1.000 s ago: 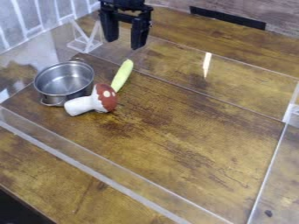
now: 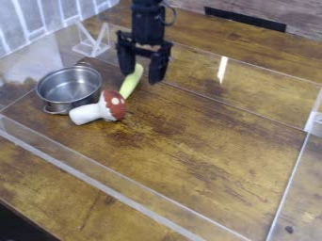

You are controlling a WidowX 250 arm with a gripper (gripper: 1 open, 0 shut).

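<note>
My black gripper (image 2: pixel 143 58) hangs at the top centre, open, its fingers lowered over the upper end of a pale green elongated vegetable (image 2: pixel 130 87), which it partly hides. A steel pot (image 2: pixel 68 87) stands at the left. A toy mushroom with a red, white-spotted cap (image 2: pixel 113 105) and white stem lies on its side just right of and below the pot.
The wooden table (image 2: pixel 214 155) has clear low walls around the work area. The middle and right of the table are clear.
My gripper has come down and forward from the back, to above the green vegetable. The pot, mushroom and vegetable look unmoved.
</note>
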